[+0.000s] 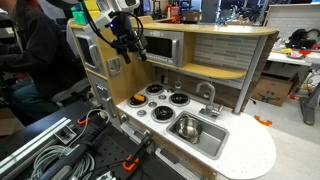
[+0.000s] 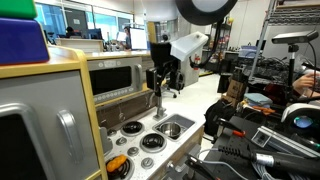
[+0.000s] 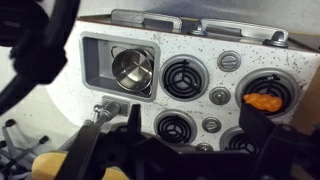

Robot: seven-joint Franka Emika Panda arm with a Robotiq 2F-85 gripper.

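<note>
My gripper hangs high above the toy kitchen's stovetop, its dark fingers set well apart at the bottom of the wrist view, with nothing between them. In exterior view 1 the gripper (image 1: 130,48) is in front of the microwave's left side. An orange item (image 3: 263,102), perhaps toy food, rests on a coil burner at the right of the wrist view. Inside the sink (image 3: 96,62) lies a metal pot (image 3: 132,69). That orange item (image 2: 118,163) also shows near the front in exterior view 2.
A silver microwave (image 1: 158,46) and a wooden shelf (image 1: 215,71) stand over the rear of the counter. The faucet (image 1: 208,92) rises behind the sink. White counter (image 1: 245,150) lies bare right of the sink. Cabinets (image 1: 92,55) flank the left.
</note>
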